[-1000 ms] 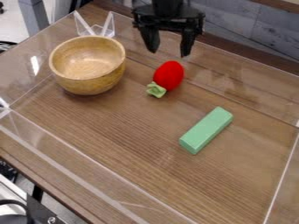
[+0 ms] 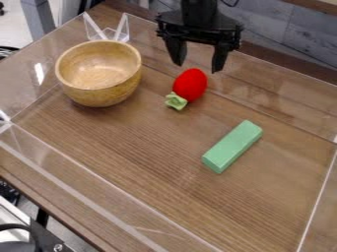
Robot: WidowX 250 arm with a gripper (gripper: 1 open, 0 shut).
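Observation:
My gripper (image 2: 199, 49) hangs at the top centre, dark, its two fingers apart and open, with nothing seen between them. Just below it a red oval object (image 2: 188, 85) lies on the wooden table, and a small pale green piece (image 2: 175, 100) lies against its lower-left side. A yellow-tan bowl (image 2: 98, 91) stands to the left. A green block (image 2: 232, 147) lies at the lower right.
The wooden table (image 2: 132, 187) is mostly clear at the front and right. A clear object (image 2: 108, 31) sits behind the bowl at the upper left, near the table's edge.
The objects on the table have not visibly moved.

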